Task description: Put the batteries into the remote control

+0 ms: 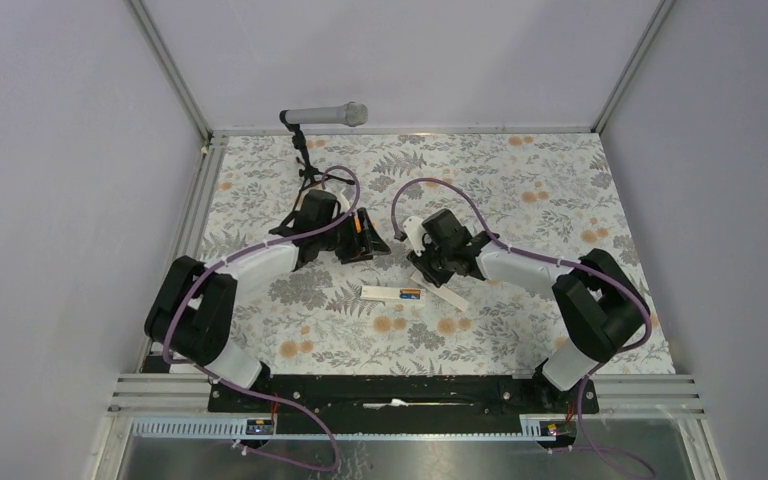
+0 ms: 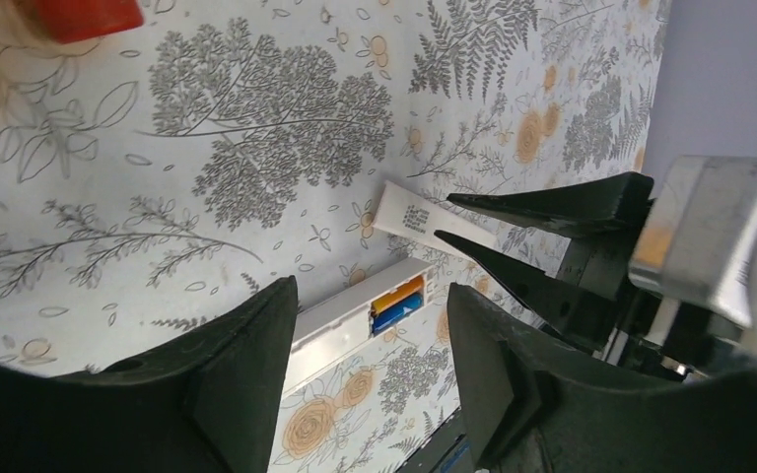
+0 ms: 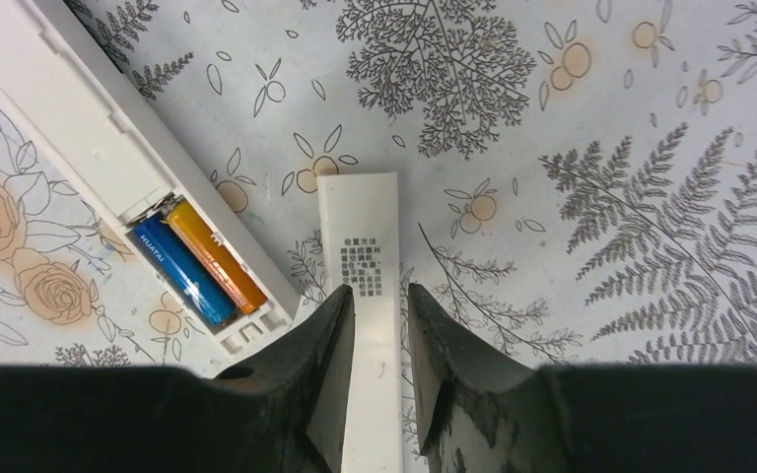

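Observation:
In the right wrist view the white remote point(image 3: 79, 108) lies with its compartment uncovered, a blue battery point(image 3: 185, 271) and an orange battery point(image 3: 217, 256) side by side inside. A white strip-like cover point(image 3: 360, 222) with printed text rests on the table beside it. My right gripper is over this cover, its fingertips a narrow gap apart; the cover shows below them and nothing appears gripped. My left gripper is open and empty, above and behind the remote in the top view, as the remote point(image 2: 345, 320) shows beyond its fingers.
A red object point(image 2: 84, 15) is at the upper left of the left wrist view. A microphone on a stand point(image 1: 325, 115) stands at the back left. The right side and front of the patterned table point(image 1: 550, 200) are clear.

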